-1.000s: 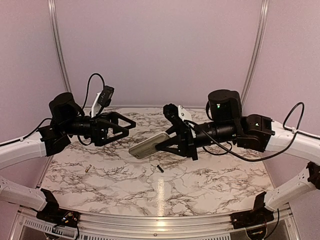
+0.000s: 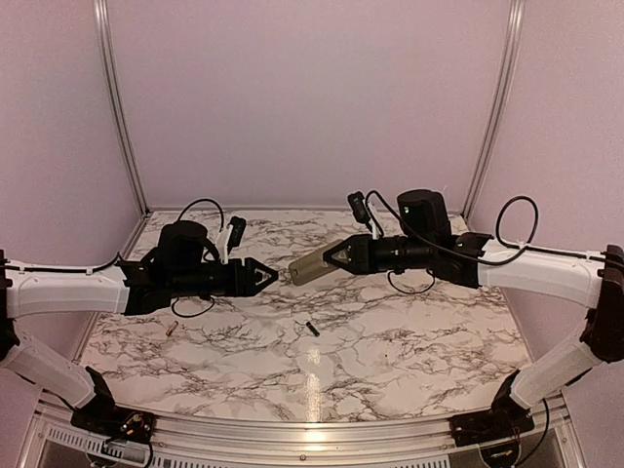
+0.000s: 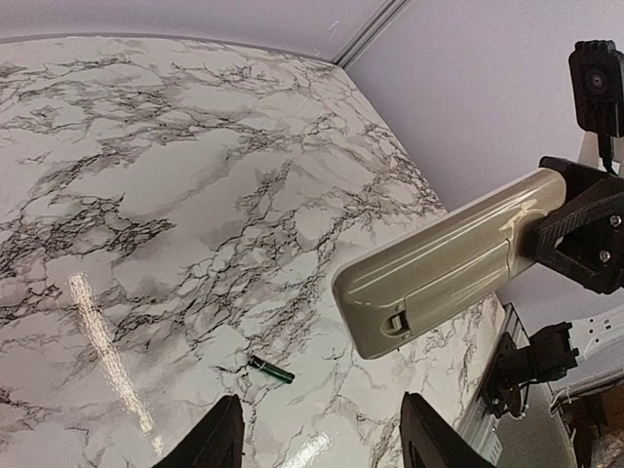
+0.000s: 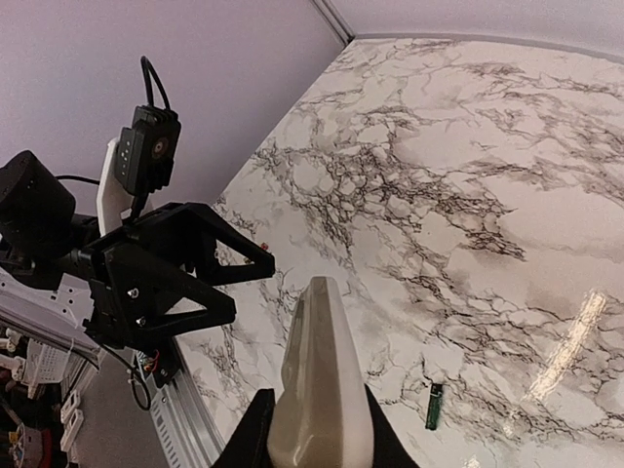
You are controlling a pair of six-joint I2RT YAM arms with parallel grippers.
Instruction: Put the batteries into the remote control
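A beige remote control (image 2: 312, 264) is raised above the table, my right gripper (image 2: 339, 255) shut on one end of it; in the left wrist view its back cover (image 3: 453, 278) with a small latch faces the camera. My left gripper (image 2: 262, 277) hangs open just left of the remote's free end, nothing between its fingertips. A dark green battery (image 2: 312, 329) lies on the table below the remote, also seen in both wrist views. A second small, light-coloured battery (image 2: 171, 329) lies at the left of the table.
The marble table (image 2: 409, 370) is otherwise largely bare, bounded by pale walls at back and sides and a metal rail (image 2: 351, 429) along the front edge.
My left gripper has moved right and down toward the remote. My right gripper has lifted and turned the remote since a second ago.
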